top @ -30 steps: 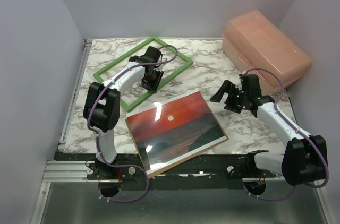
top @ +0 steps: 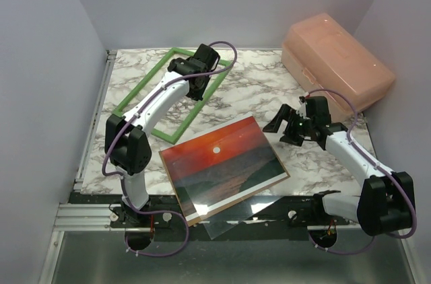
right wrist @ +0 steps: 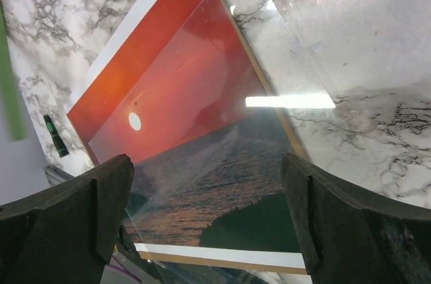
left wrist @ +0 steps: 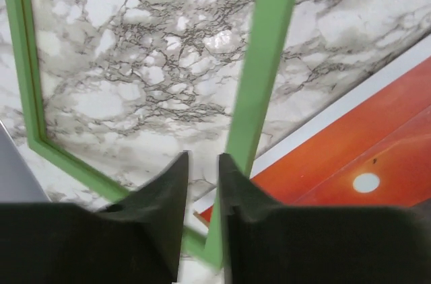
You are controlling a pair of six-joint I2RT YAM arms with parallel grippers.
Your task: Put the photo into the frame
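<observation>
The green frame (top: 192, 116) lies at the back left of the table. My left gripper (top: 196, 94) is over its right side; in the left wrist view the blurred fingers are at that green bar (left wrist: 258, 75), and whether they grip it is unclear. The photo (top: 222, 163), a sunset print with a white border and wooden backing, lies front centre, with a clear sheet (right wrist: 323, 75) on and beside it. My right gripper (top: 286, 124) stands open at the photo's upper right, nothing between its fingers.
A pink closed box (top: 337, 62) fills the back right. The marble table (top: 252, 79) is clear between frame and box. The photo sticks out over the table's front edge.
The green frame turned somewhat and my left gripper shifted toward the rear. The right arm moved very slightly.
</observation>
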